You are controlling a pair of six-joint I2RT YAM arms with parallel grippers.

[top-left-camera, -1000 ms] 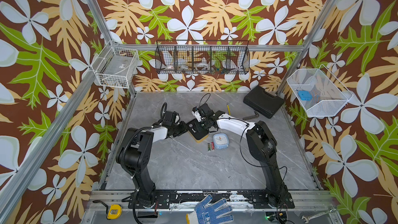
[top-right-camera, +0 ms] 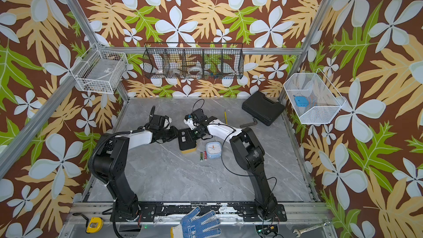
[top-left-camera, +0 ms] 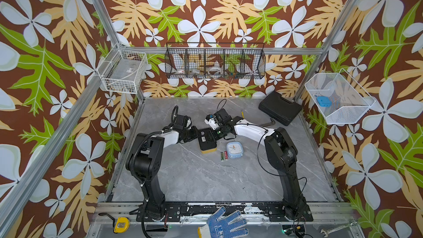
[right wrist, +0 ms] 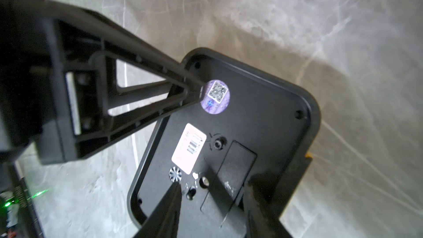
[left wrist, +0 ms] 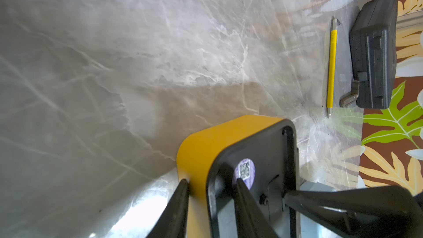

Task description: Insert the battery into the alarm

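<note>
A yellow-and-black alarm [top-left-camera: 207, 143] lies at the table's centre, its black back with stickers and a lid outline facing up. My left gripper is at its left end, one finger against the yellow side and the other over the black back, part open. My right gripper is low over the back near the lid outline, fingers apart; in the right wrist view my left gripper reaches to the purple sticker. Two batteries [top-left-camera: 223, 155] lie in front, left of a light-blue clock [top-left-camera: 234, 149].
A black case [top-left-camera: 279, 108] lies at the back right, with a yellow pen [left wrist: 331, 68] and a dark tool nearby. Wire baskets hang at the back and both sides. The front left of the table is clear.
The alarm has turned from a diagonal to a more upright lie in the top left view. Both grippers have shifted slightly with it.
</note>
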